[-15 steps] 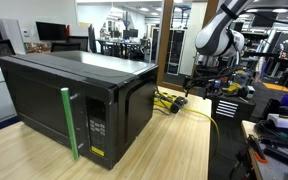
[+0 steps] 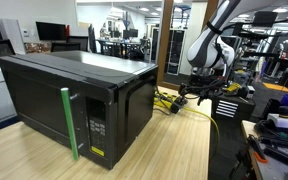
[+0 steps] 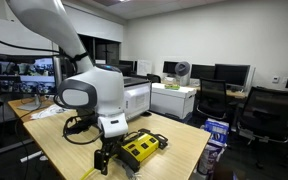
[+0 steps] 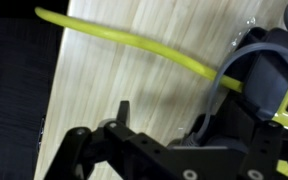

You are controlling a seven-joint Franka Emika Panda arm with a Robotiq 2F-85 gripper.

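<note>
My gripper (image 2: 199, 97) hangs open near the far right end of the table. In the wrist view, the dark fingers (image 4: 122, 113) stand apart over pale wood, and nothing is held between them. A yellow cable (image 4: 134, 38) runs across the top of that view to a black and yellow object (image 4: 286, 90) at the right, close to one finger. A thinner grey cable (image 4: 213, 90) loops beside it. In the second exterior view, a yellow and black object (image 3: 141, 149) lies on the table beside the arm's white wrist.
A large black microwave (image 2: 99, 112) fills the left half of the table, with a green strip (image 2: 70, 122) upright at its front edge. Bare tabletop (image 2: 174, 150) lies to its right. Yellow cable (image 2: 216, 127) trails over the table's right edge.
Over the last second the arm has come down slightly, bringing the gripper lower toward the tabletop. The microwave and table items look unmoved.
</note>
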